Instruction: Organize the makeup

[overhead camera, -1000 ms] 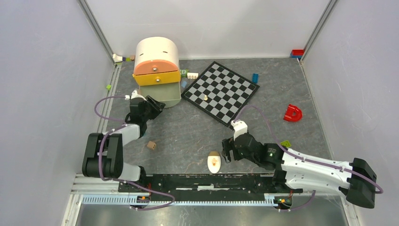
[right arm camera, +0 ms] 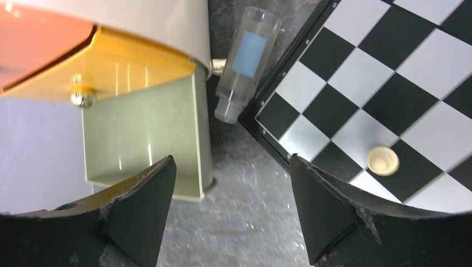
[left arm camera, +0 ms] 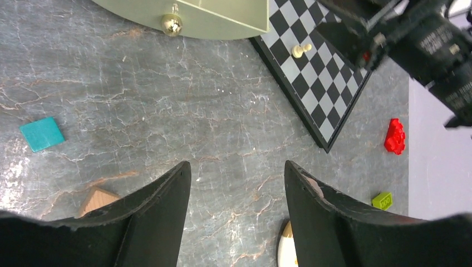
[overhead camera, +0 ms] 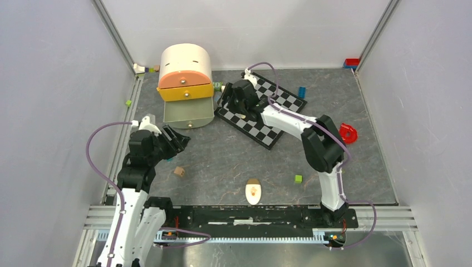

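The makeup organizer has its bottom green drawer pulled out, and the drawer's visible inside looks empty in the right wrist view. A clear bottle with a blue label lies between the organizer and the checkered board. My right gripper is open and reaches over the board's left corner, just short of the bottle, which the arm mostly covers in the top view. In front of the drawer, my left gripper hangs over bare table, fingers apart and nothing between them.
On the board stands a cream pawn. A wooden block, a teal piece, a white-and-brown mouse-shaped thing, a green cube and a red piece are scattered about. The table's middle is clear.
The right gripper has swung from the front middle up and left to the board's left corner. My left gripper has drawn back from the drawer toward the front left, its fingers spreading wider.
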